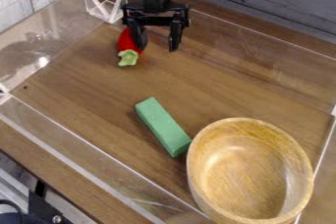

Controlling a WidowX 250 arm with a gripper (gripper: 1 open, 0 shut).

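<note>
My black gripper (156,33) stands open at the back of the wooden table, its fingers spread beside a red object with a green top (129,49), which lies left of the gripper. Whether the fingers touch it is too small to tell.
A green block (163,127) lies at the front middle. A large yellow bowl (250,170) fills the front right corner. A white bracket-like piece (102,4) stands at the back left. The middle right and left front of the table (84,115) are clear.
</note>
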